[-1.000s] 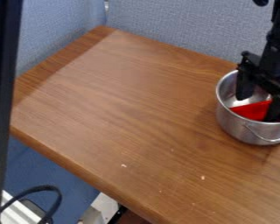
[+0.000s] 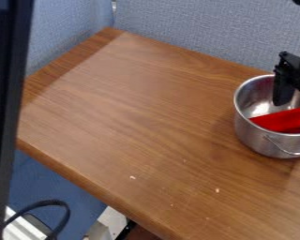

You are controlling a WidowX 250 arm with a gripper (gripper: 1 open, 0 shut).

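A silver metal pot [image 2: 262, 141] with a wire handle stands at the right side of the wooden table. A red object [image 2: 277, 120] lies inside it. My black gripper [image 2: 291, 86] is at the right edge of the view, over the pot's rear part and partly out of frame. It is open, and the red object lies below it.
The left and middle of the table [image 2: 134, 103] are clear. Grey padded panels stand behind it, and a dark vertical edge runs along the far left. A black cable lies below the table's front left.
My gripper has moved up and to the right, partly out of view, uncovering more of the pot's inside and the red object.
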